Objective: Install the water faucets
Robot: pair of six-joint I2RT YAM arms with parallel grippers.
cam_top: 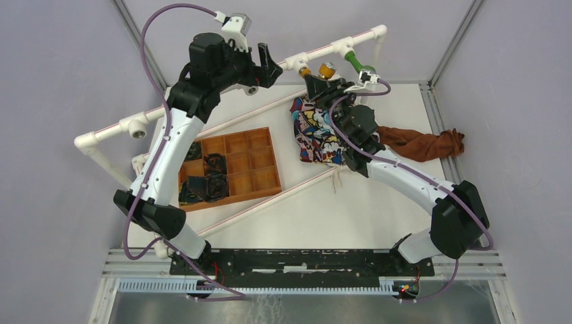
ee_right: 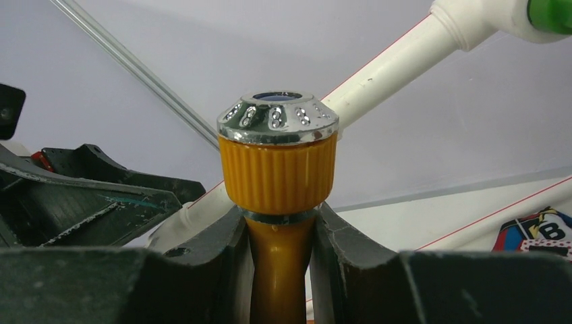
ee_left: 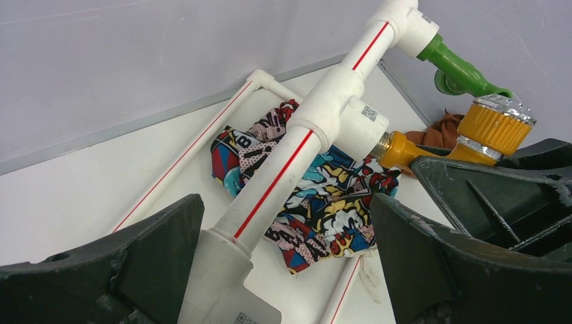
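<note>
An orange faucet with chrome cap (ee_right: 278, 169) has its threaded end at a white pipe fitting (ee_left: 357, 126); my right gripper is shut on its body. A green faucet (ee_left: 465, 71) is fitted in the fitting farther right on the white pipe rail (cam_top: 321, 51). My left gripper (cam_top: 263, 66) hangs open over the rail, left of the orange faucet; in the left wrist view its fingers flank an elbow-shaped pipe fitting without visible contact being certain.
An orange compartment tray (cam_top: 261, 160) with black items lies below. A patterned cloth (cam_top: 313, 138) and brown cloth (cam_top: 421, 145) rest on the white board. Other pipes cross the board; its front area is clear.
</note>
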